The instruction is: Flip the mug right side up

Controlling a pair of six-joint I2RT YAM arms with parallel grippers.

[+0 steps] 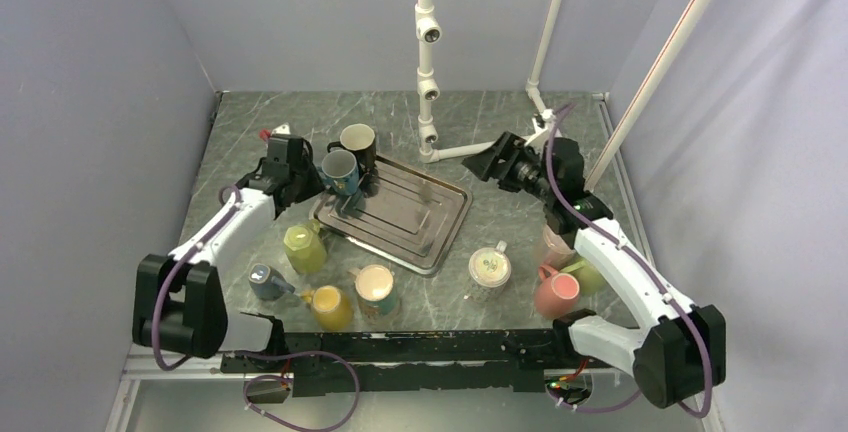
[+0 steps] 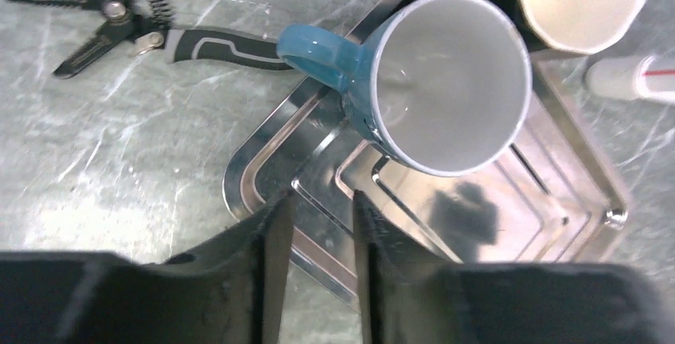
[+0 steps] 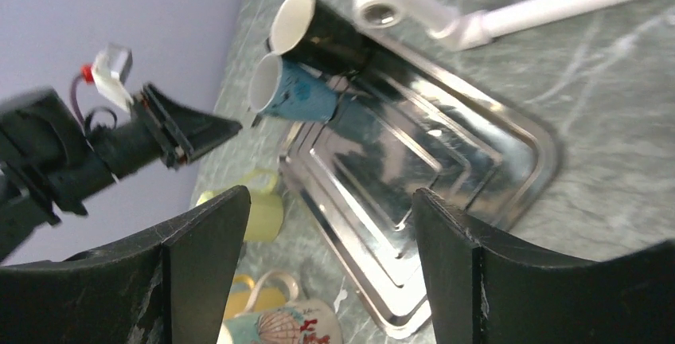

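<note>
A blue mug [image 1: 341, 174] with white interior is at the tray's [image 1: 405, 214] left end, its mouth facing up at a tilt in the left wrist view, where its handle [image 2: 314, 51] points toward the upper left. A black mug [image 3: 326, 41] with cream interior sits behind it. My left gripper is near the blue mug, below it in the wrist view, its fingers a short gap apart with nothing visible between them. My right gripper stands open and empty over the right side.
Several mugs line the front, including yellow [image 1: 330, 307] and pink [image 1: 556, 294]. Wire strippers [image 2: 223, 48] lie to the left of the blue mug. A white pipe frame [image 1: 470, 149] borders the back of the tray.
</note>
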